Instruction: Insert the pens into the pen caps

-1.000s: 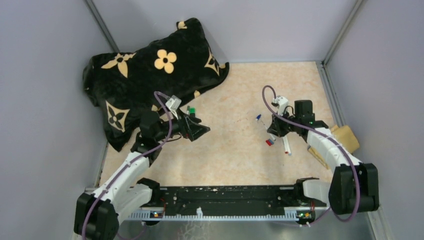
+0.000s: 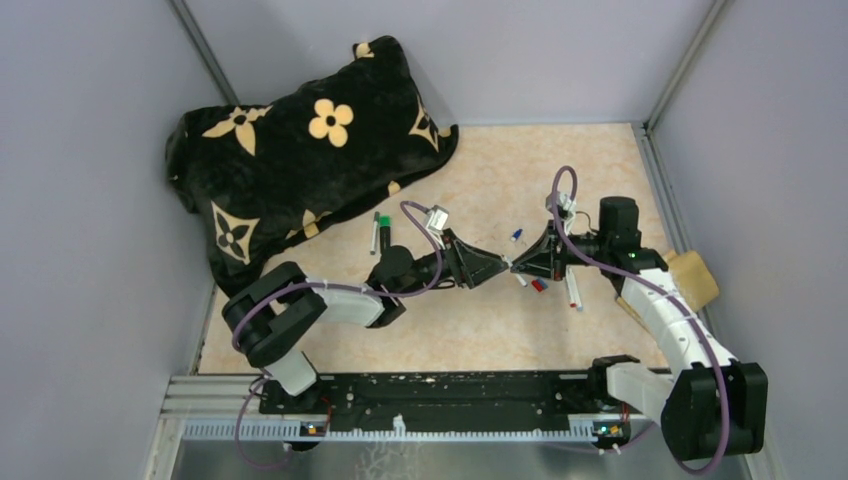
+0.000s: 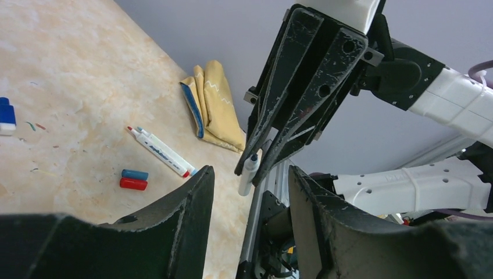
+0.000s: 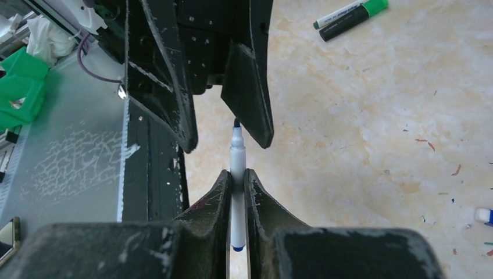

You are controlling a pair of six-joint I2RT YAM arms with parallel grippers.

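A white pen (image 4: 237, 186) with a dark tip is held by my right gripper, shut on its middle. My left gripper is part open just beyond the tip, its fingers either side, apparently not touching. On the table lie a blue cap (image 3: 7, 116) with a white band, small blue (image 3: 135, 174) and red (image 3: 133, 183) caps, and two white pens (image 3: 160, 152).
A black-and-green marker (image 4: 352, 20) and a white pen (image 4: 331, 16) lie near the black patterned blanket (image 2: 290, 150). A yellow cloth (image 3: 215, 104) sits at the right edge. The middle back of the table is clear.
My left gripper has moved right across the table to meet the pen. My right gripper has moved left with the pen in it.
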